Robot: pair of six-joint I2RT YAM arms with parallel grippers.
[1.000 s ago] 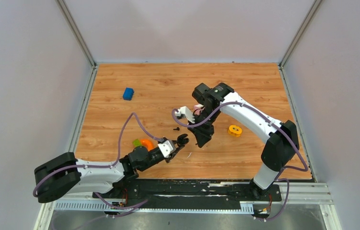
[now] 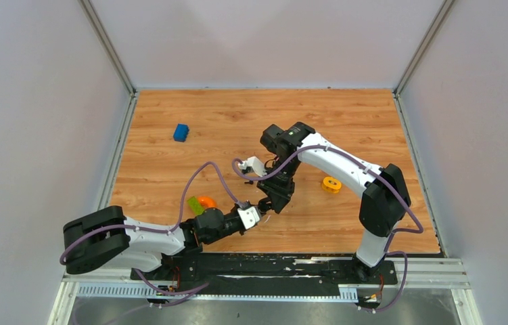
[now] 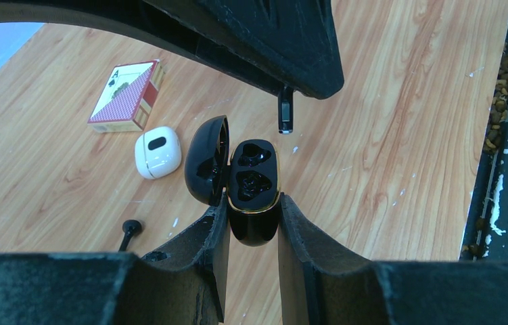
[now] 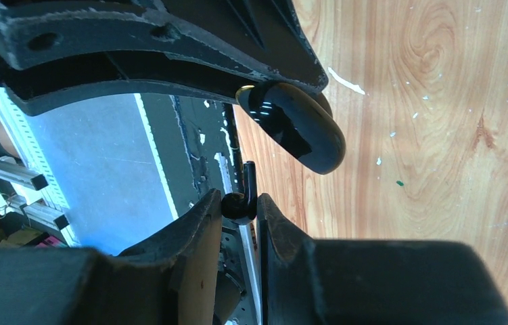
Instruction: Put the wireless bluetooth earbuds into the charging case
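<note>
The glossy black charging case point(image 3: 254, 227) is gripped low by my left gripper, which is shut on it. Its lid point(image 3: 205, 162) stands open, and both wells point(image 3: 254, 186) look empty. Above and to the right of the case in the left wrist view, a black earbud's stem point(image 3: 285, 112) points down from my right gripper. The right wrist view has that earbud point(image 4: 237, 206) pinched at the tips of my right gripper, apart from the case point(image 4: 302, 128). Another black earbud point(image 3: 129, 230) lies on the table.
A white earbud case point(image 3: 157, 152) and a card box point(image 3: 126, 97) are on the table behind the black case. A blue block point(image 2: 180, 133), a yellow ring point(image 2: 331, 184), and orange point(image 2: 206, 202) and green point(image 2: 195, 206) pieces lie around. The far table is clear except for the blue block.
Both grippers have come closer together: the left one moved right with the case, the right one moved left and slightly nearer. The loose earbud on the table stayed put.
</note>
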